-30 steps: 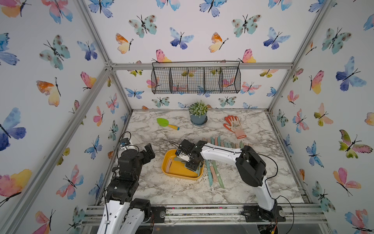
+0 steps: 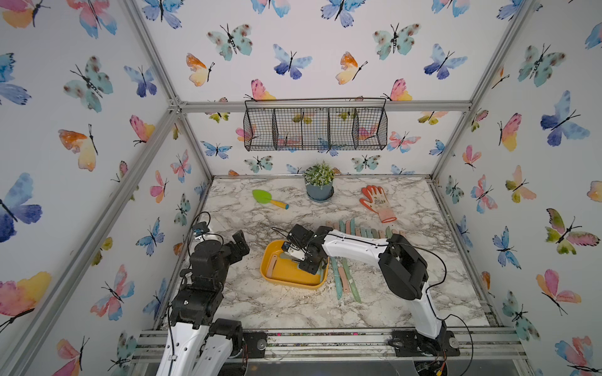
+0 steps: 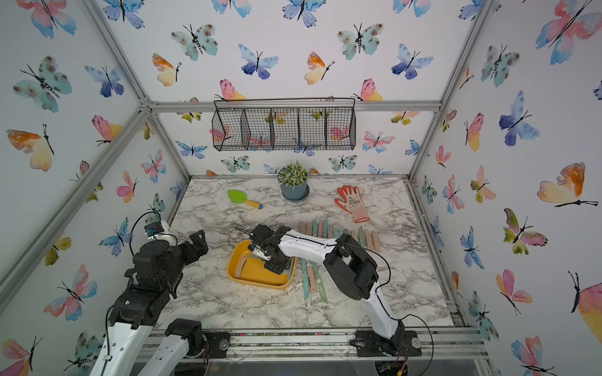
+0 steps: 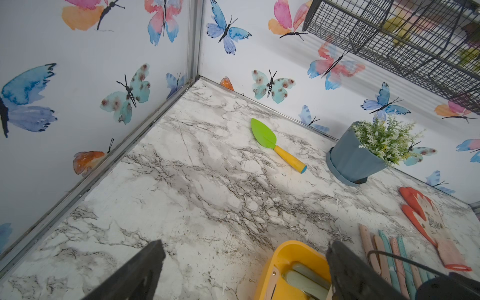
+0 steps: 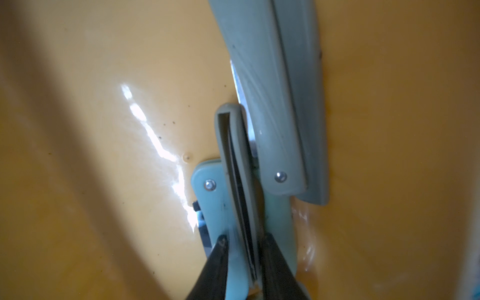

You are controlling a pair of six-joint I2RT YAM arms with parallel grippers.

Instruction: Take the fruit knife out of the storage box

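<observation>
Several folding fruit knives lie in the yellow storage box [image 2: 290,275]. In the right wrist view, grey knives [image 5: 265,100] overlap a light-blue one [image 5: 212,210], with a narrow grey handle [image 5: 225,140] standing on edge between them. My right gripper is low in the box, its fingertips either side of that narrow handle's lower end; whether it grips is unclear. My left gripper is raised left of the box, its fingers apart.
More knives [image 2: 348,279] lie right of and behind the box. A trowel [image 2: 269,199], potted plant [image 2: 318,181] and glove [image 2: 377,203] are at the back. A wire basket [image 2: 315,125] hangs on the rear wall. The table's left front is clear.
</observation>
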